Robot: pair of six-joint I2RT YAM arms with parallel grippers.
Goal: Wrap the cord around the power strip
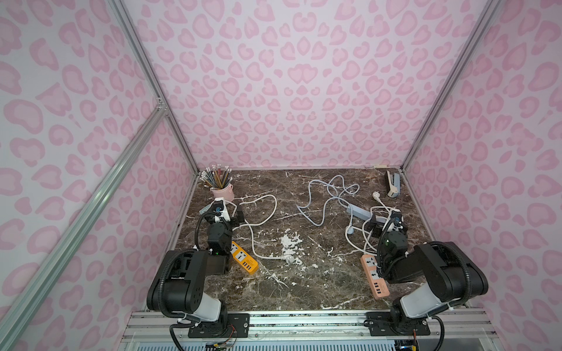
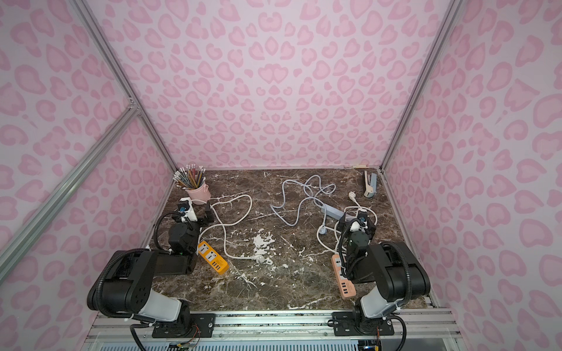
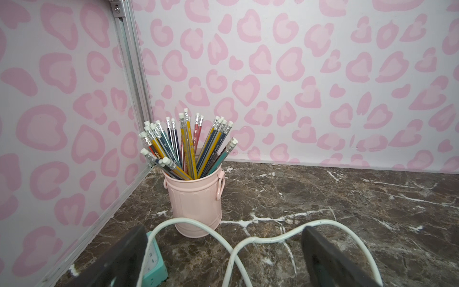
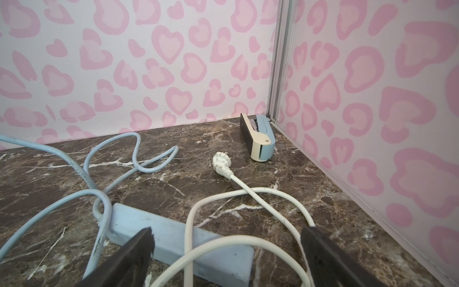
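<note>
An orange power strip (image 1: 244, 258) lies front left with a white cord (image 1: 275, 207) looped behind it. A pink power strip (image 1: 374, 276) is front right. A blue power strip (image 4: 177, 241) with pale blue cord (image 4: 71, 162) lies behind it, crossed by white cords. A teal object (image 3: 154, 267), partly hidden, lies at the left. My open left gripper hovers over the left cords, fingers blurred at the lower edge. My open right gripper is over the right cords and blue strip, holding nothing.
A pink pot of pencils (image 3: 193, 205) stands at the back left. A stapler (image 4: 258, 143) sits in the back right corner. Patterned walls enclose the table at the back and sides. The centre front is mostly clear.
</note>
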